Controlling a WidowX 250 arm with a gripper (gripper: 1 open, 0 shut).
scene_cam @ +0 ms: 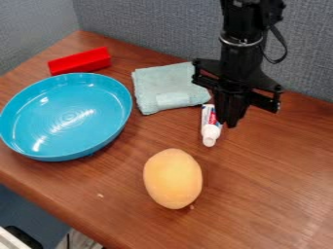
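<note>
My black gripper (229,115) hangs from the top right of the camera view, its fingertips low over a white tube (209,134) with red and blue print and a white cap, which lies on the wooden table (274,185). The tube's upper end is partly behind the fingers. Whether the fingers are apart or closed, or touch the tube, I cannot tell.
A blue plate (58,117) sits at the left, a red block (78,61) behind it. A folded grey-green cloth (163,86) lies at the back. A yellow mango-like object (172,178) is in front. The right side of the table is clear.
</note>
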